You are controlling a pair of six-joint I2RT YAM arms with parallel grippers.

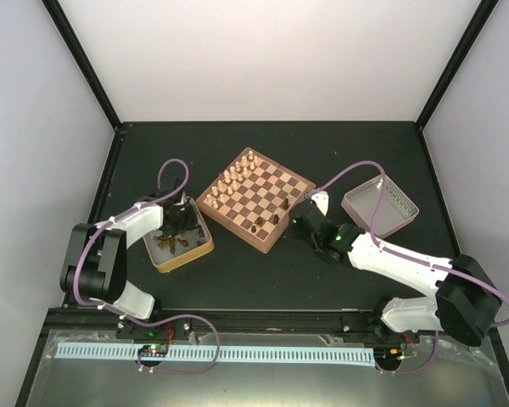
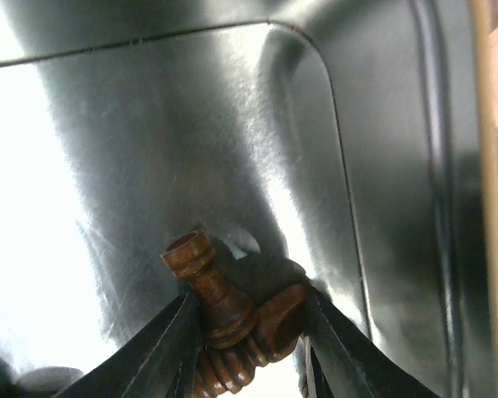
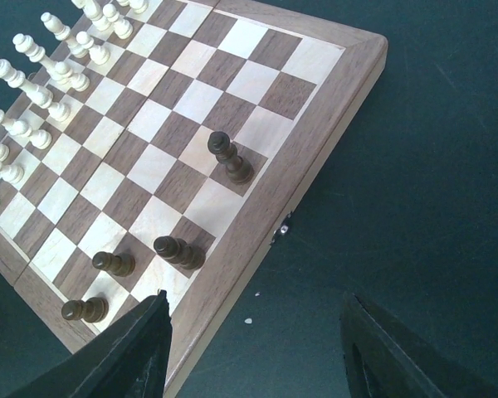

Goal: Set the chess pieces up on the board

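Note:
The chessboard (image 1: 256, 197) holds rows of white pieces along its left side and several dark pieces on its near right part, seen also in the right wrist view. My left gripper is down in the left box (image 1: 187, 261), around dark wooden pieces lying there: an upright-tilted rook (image 2: 201, 273) and another piece beside it (image 2: 278, 323); whether its fingers grip is unclear. My right gripper is open at the board's right edge, above it, with nothing between its fingers.
An empty-looking grey tray (image 1: 365, 212) stands right of the board. The dark table is clear in front of and behind the board.

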